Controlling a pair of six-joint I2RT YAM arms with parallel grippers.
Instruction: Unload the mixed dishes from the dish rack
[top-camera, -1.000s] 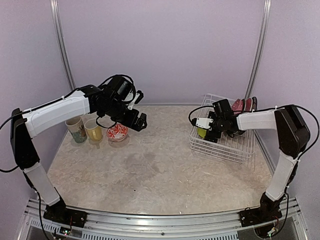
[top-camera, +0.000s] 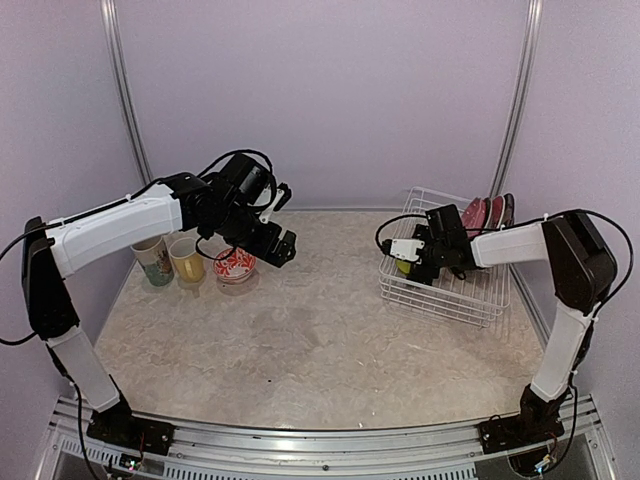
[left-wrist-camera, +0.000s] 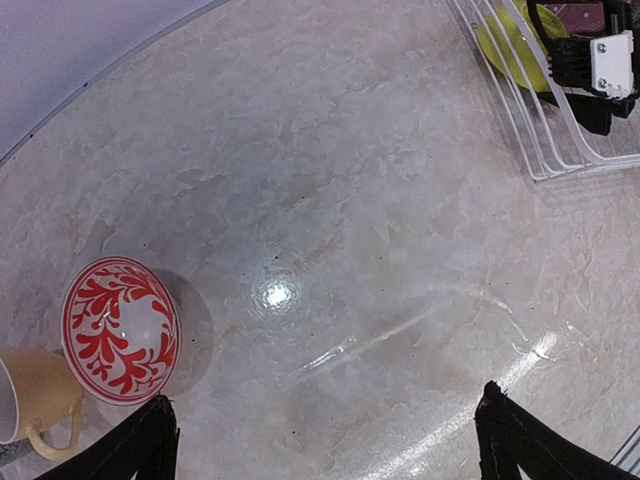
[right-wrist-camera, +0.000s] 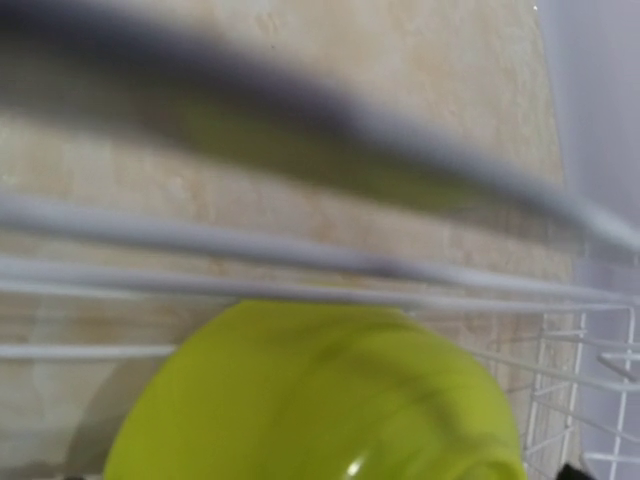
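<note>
The white wire dish rack (top-camera: 440, 308) stands at the right of the table. In it lies a yellow-green bowl (right-wrist-camera: 310, 400), its rounded side showing close up in the right wrist view. My right gripper (top-camera: 424, 272) is down in the rack at this bowl, fingers apart; only the tips of its fingers (right-wrist-camera: 572, 473) show at the bottom corners of its wrist view, one to each side of the bowl. Pink-red plates (top-camera: 484, 213) stand at the rack's back. Over the table's left half, my left gripper hangs open and empty.
A red-and-white patterned bowl (top-camera: 235, 265), a yellow mug (top-camera: 186, 262) and a patterned cup (top-camera: 154, 262) stand at the left. Bare table lies in the middle and front. Rack wires (right-wrist-camera: 300, 260) cross close before the right wrist camera.
My right gripper has shifted very slightly to the left within the rack. The left arm has hardly moved, and the dishes at the left stand as before.
</note>
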